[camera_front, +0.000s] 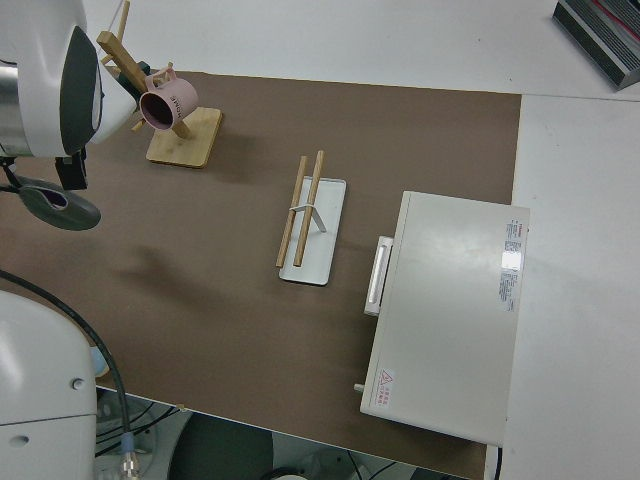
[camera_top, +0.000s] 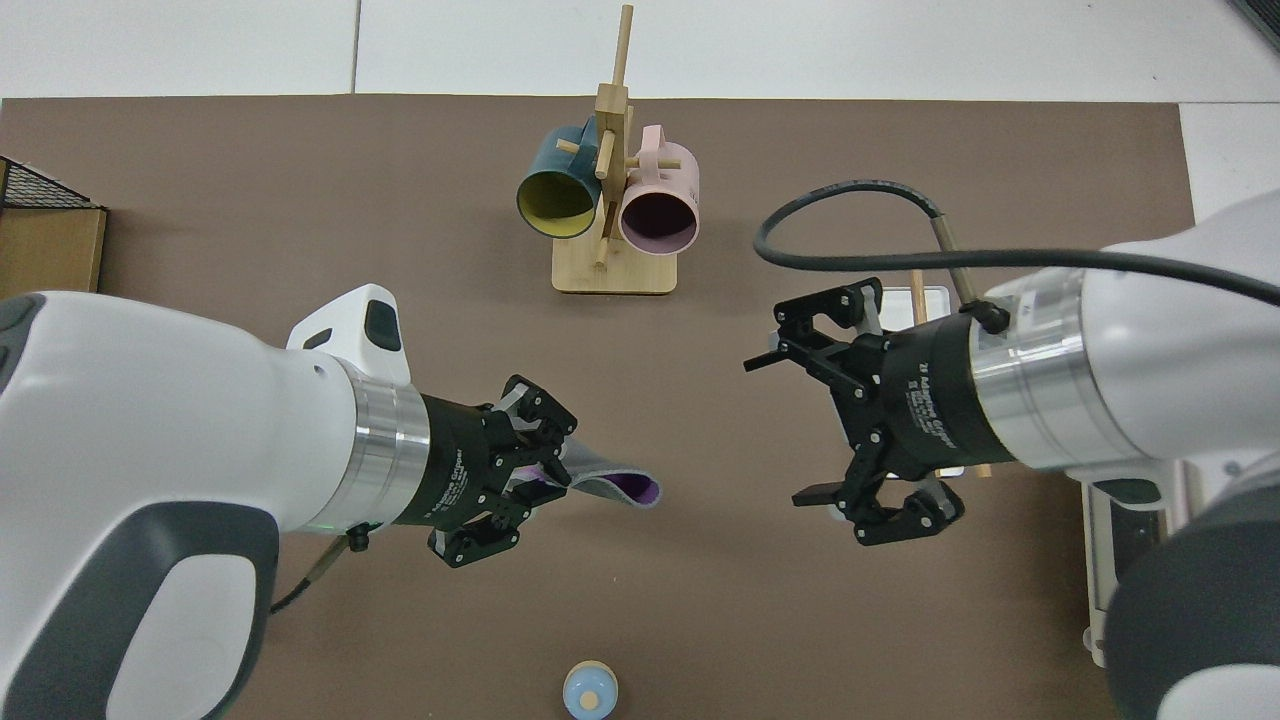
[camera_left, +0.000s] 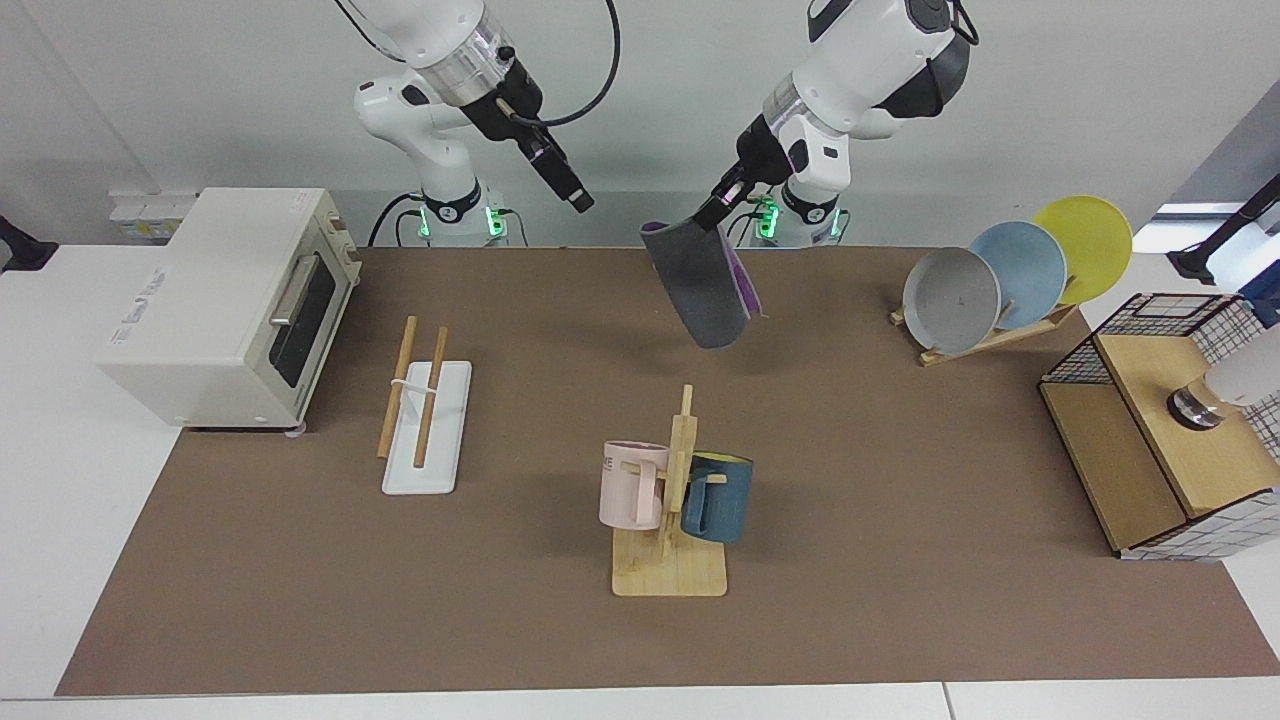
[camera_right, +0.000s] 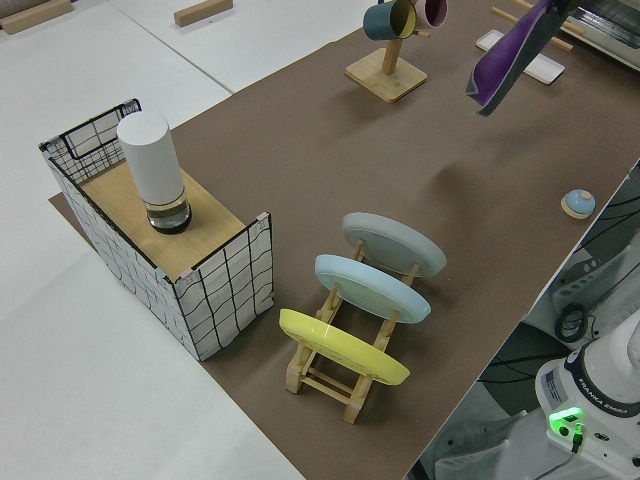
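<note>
My left gripper (camera_top: 504, 468) is shut on a floppy cloth piece (camera_top: 618, 480), grey outside and purple inside, hanging over the table in the left view (camera_left: 702, 288) and the right view (camera_right: 510, 55). My right gripper (camera_top: 828, 408) is held above the table at the right, angled toward the left one and apart from the cloth; its fingers look spread in the top view, with nothing seen between them.
A wooden stand (camera_top: 612, 276) holds a blue and a pink mug at the back. A white tray (camera_left: 444, 432) with wooden sticks, a white oven (camera_left: 228, 312), a plate rack (camera_left: 984, 342) and a wire-sided shelf (camera_left: 1128, 456) surround the clear middle.
</note>
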